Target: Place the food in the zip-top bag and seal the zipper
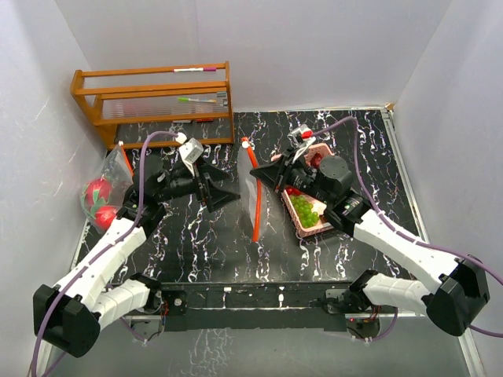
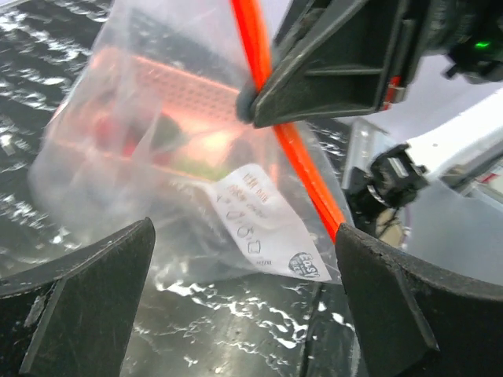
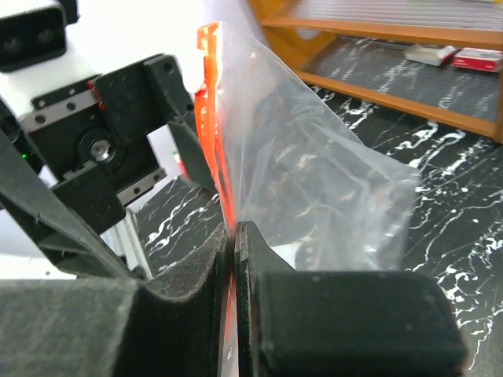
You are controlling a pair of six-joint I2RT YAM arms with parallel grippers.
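Observation:
An empty clear bag (image 1: 250, 196) with an orange zipper (image 2: 302, 157) hangs upright in the middle, my right gripper shut on its zipper edge. My left gripper (image 1: 228, 188) stands open just left of the bag, its fingertips facing it in the left wrist view. A pink basket (image 1: 316, 225) with green grapes (image 1: 305, 210) and red fruit (image 1: 314, 159) is on the table at the right, partly under my right arm.
A second bag (image 1: 110, 188) holding red round items leans at the far left. A wooden rack (image 1: 149, 106) stands at the back left. The front middle of the table (image 1: 212, 259) is clear.

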